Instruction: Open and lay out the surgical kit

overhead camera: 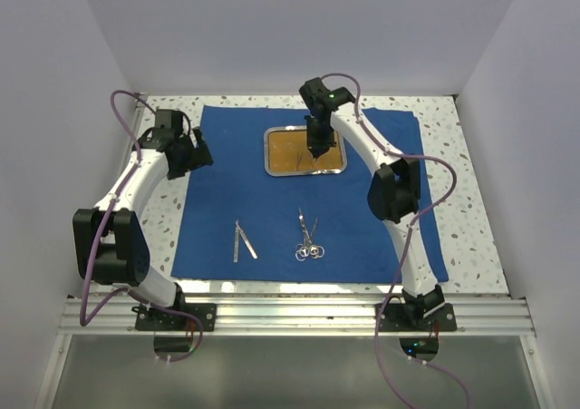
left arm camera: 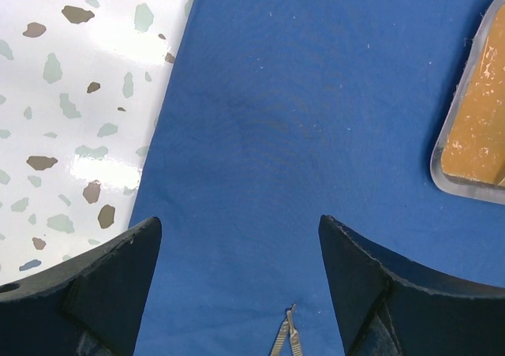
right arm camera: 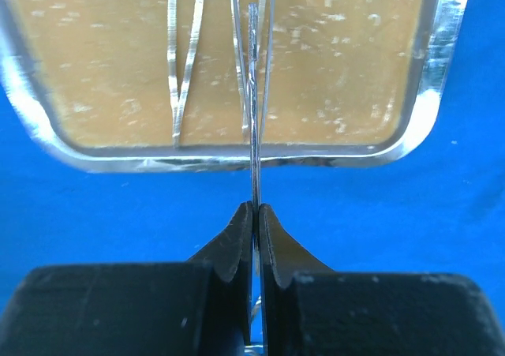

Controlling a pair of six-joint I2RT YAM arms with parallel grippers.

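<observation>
My right gripper is shut on a thin silver instrument [right arm camera: 253, 88], held upright in its view above the metal tray [right arm camera: 102, 88], where several slender metal instruments lie. My left gripper hangs over the left edge of the blue cloth [left arm camera: 260, 135], fingers apart with nothing between them. In the top view two slim knife-like instruments [overhead camera: 247, 240] lie on the lower left of the cloth, and scissor-like instruments [overhead camera: 308, 243] with ring handles lie at its lower middle.
The speckled table [overhead camera: 471, 200] borders the cloth at both sides and back. The cloth is clear left of the tray and between the tray and the laid-out instruments.
</observation>
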